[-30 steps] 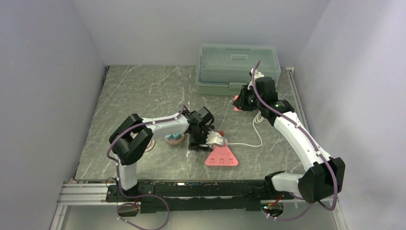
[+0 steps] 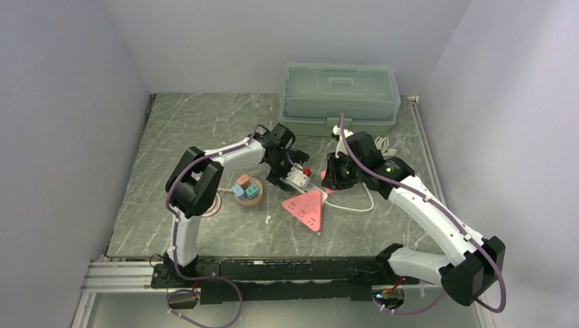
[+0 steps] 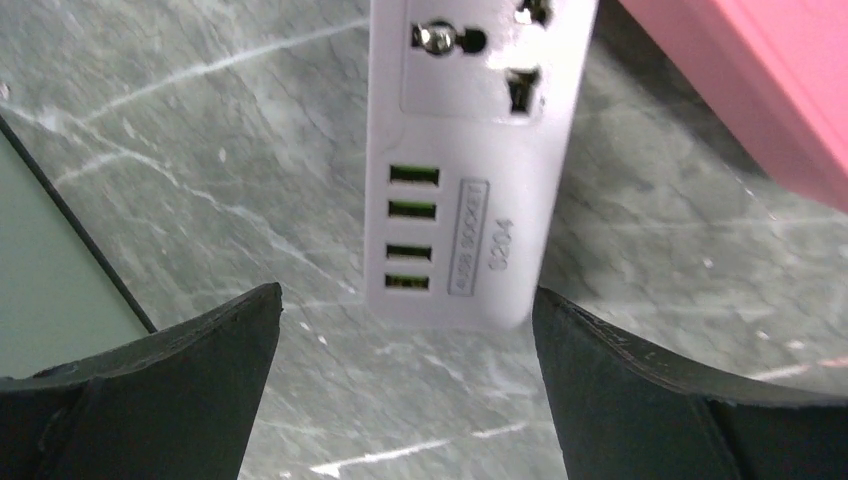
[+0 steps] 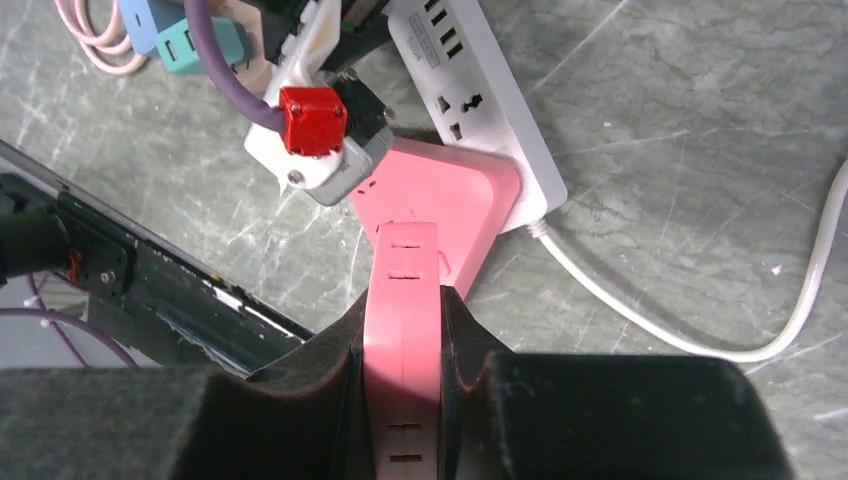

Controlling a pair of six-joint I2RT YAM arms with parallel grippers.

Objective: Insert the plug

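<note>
A white power strip (image 4: 495, 105) with USB slots and sockets lies on the table, a pink triangular adapter (image 2: 305, 210) seated at its cable end. My left gripper is open; its fingers stand on either side of the strip's USB end, with gaps showing and no grip visible. A second pink slotted block (image 4: 403, 330) is held by my right gripper, which is shut on it. That block is just right of the seated adapter in the top view. Its prongs, if any, cannot be seen.
A wooden round holder (image 2: 250, 199) with coloured cubes stands left of the strip. Behind is a green lidded box (image 2: 340, 99). The strip's white cable (image 2: 355, 209) curves off to the right. Front and far-left table areas are mostly clear.
The strip and its seated pink adapter have turned, so the adapter now points toward the front left. My left gripper has shifted back; my right one has carried its block left and forward toward the strip.
</note>
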